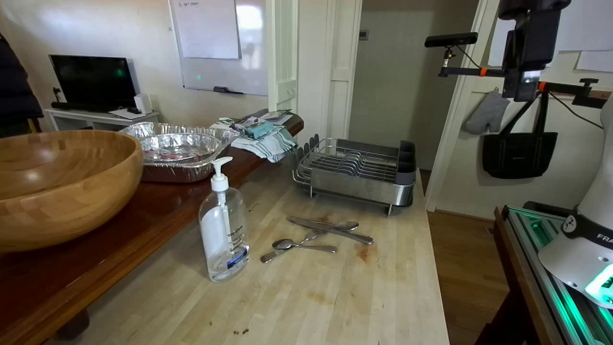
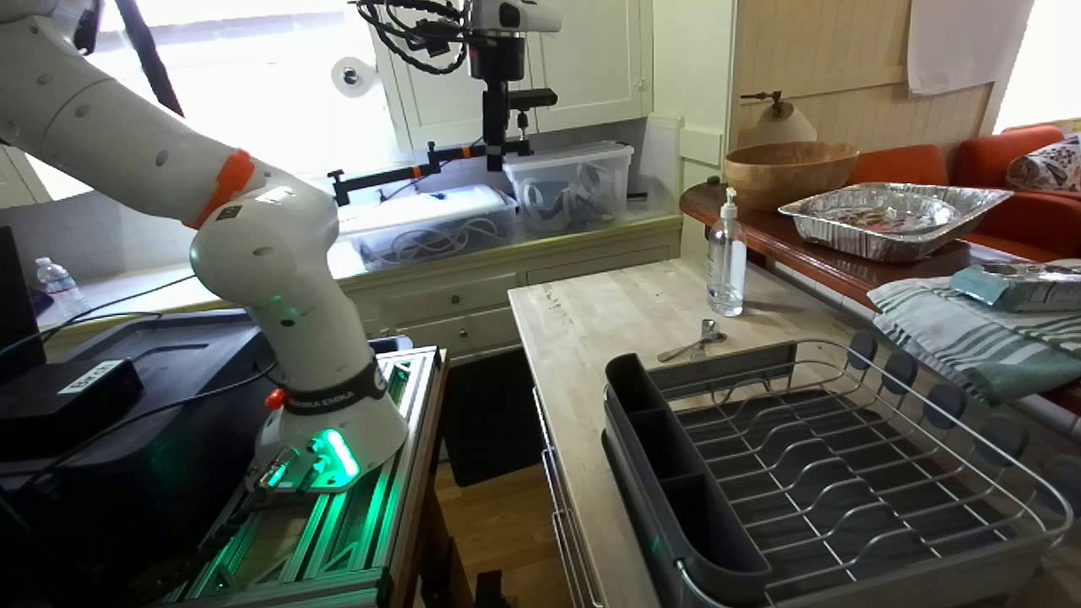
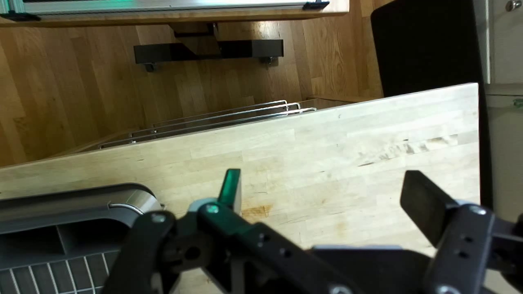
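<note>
High above the wooden counter (image 1: pixel 345 299), my gripper stands open, its two fingers (image 3: pixel 425 201) wide apart with only bare countertop visible below the gap. Several metal utensils, spoons and knives (image 1: pixel 350 233) among them, lie crossed in a loose pile on the counter. A clear pump bottle (image 1: pixel 225 235) with a white top stands upright beside the pile. Behind them sits a grey dish rack (image 1: pixel 353 184) with dark cutlery compartments (image 2: pixel 664 446) along one side; both rack and compartments look empty. In the wrist view the gripper body hides the utensils.
A dark wooden table (image 1: pixel 172 215) adjoins the counter, bearing a large wooden bowl (image 1: pixel 63 184), foil trays (image 2: pixel 892 228) and folded towels (image 2: pixel 998 314). A floor gap separates the counter from the robot's base table (image 3: pixel 171 19). The counter's near part is mostly clear.
</note>
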